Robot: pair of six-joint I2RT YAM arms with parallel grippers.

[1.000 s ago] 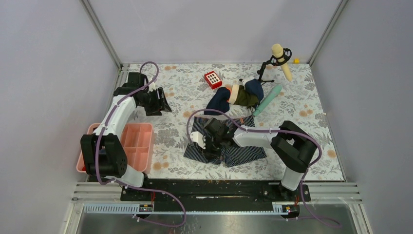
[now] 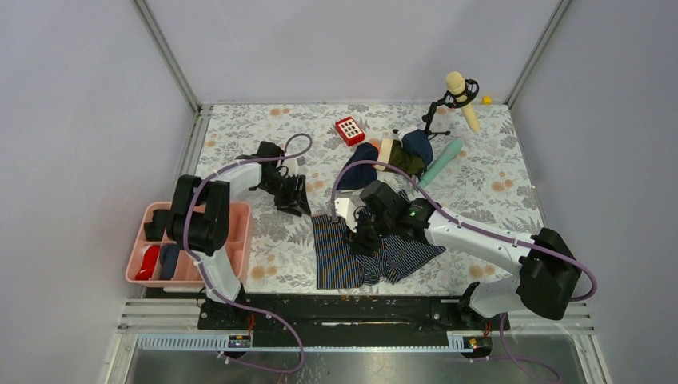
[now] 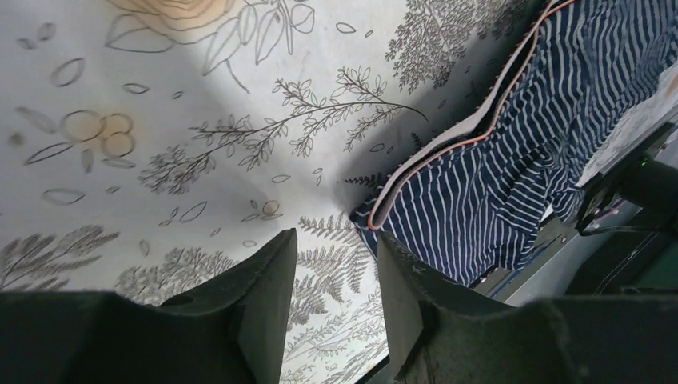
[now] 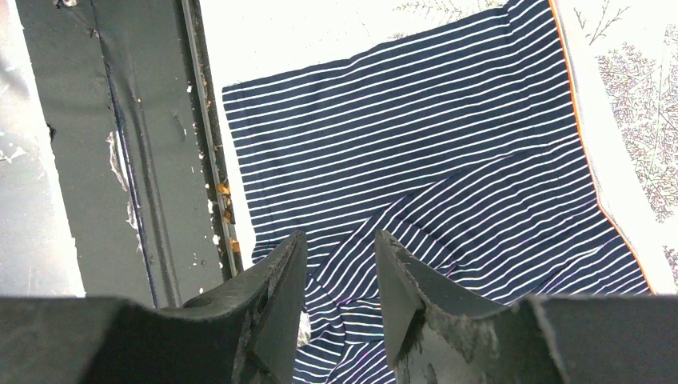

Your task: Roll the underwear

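The dark navy, white-striped underwear (image 2: pixel 336 264) lies spread near the table's front edge, its right part creased. An orange-edged pale waistband (image 3: pixel 448 140) shows in the left wrist view, slightly raised. Just beyond its far left corner is my left gripper (image 2: pixel 304 213); in the left wrist view my left gripper has its fingers apart, nothing between them, the corner close in front. My right gripper stands open over the folds, holding nothing visible. From above, the right arm hides the underwear's middle.
An orange divided bin (image 2: pixel 240 240) with clothing inside stands at the left, partly under the left arm. Behind the underwear lie a dark blue garment (image 2: pixel 360 164), an olive roll (image 2: pixel 405 160) and a red box (image 2: pixel 349 131). The back left is clear.
My left gripper has come right and forward to the underwear's far left corner. The right arm has shifted right and nearer the front, and the underwear has slid forward and turned straighter.
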